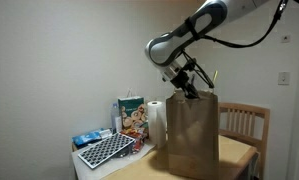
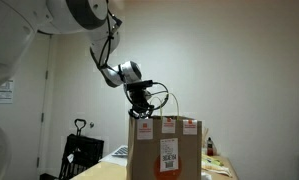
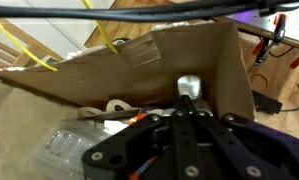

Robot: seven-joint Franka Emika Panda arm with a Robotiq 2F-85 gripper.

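A tall brown paper bag [image 1: 193, 138] stands upright on the table, with labels and an orange print on the side seen in exterior view 2. My gripper is at its open top, fingers pointing down inside the rim. A small white rounded object [image 3: 190, 86] shows right at the fingertips, and the fingers look closed on it. What it is cannot be made out. Lower in the bag lie a clear plastic container [image 3: 74, 145] and other items, partly hidden by the gripper.
The bag's handles [image 3: 104, 35] rise near the gripper. Behind stand a paper towel roll [image 1: 157, 122], a green printed bag [image 1: 132, 115] and a dark-dotted white tray [image 1: 106, 149]. A wooden chair [image 1: 251, 122] is at the right.
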